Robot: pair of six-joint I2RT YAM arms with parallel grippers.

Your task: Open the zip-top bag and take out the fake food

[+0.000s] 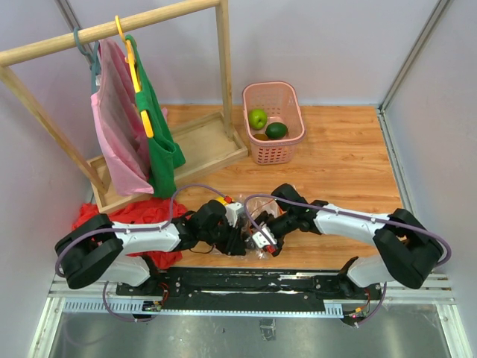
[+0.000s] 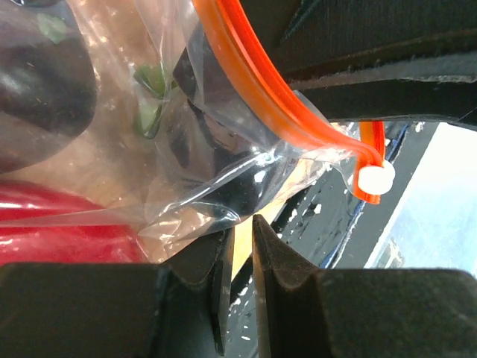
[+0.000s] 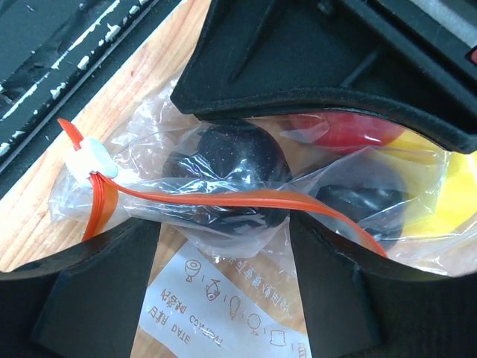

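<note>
A clear zip top bag with an orange zipper [image 3: 223,198] and white slider [image 3: 89,158] lies on the table's front, holding dark round items [image 3: 231,156], a red one [image 2: 59,231] and something yellow [image 3: 447,209]. My left gripper [image 1: 237,242] is shut at the bag's edge, with film at its tips; what it grips is largely hidden. My right gripper [image 1: 264,239] stands over the zipper side, fingers apart on either side of a dark item under the film.
A pink basket [image 1: 272,153] with fruit stands at the back. A wooden rack [image 1: 220,45] with hanging garments and red cloth [image 1: 89,216] occupy the left. The back right of the table is clear.
</note>
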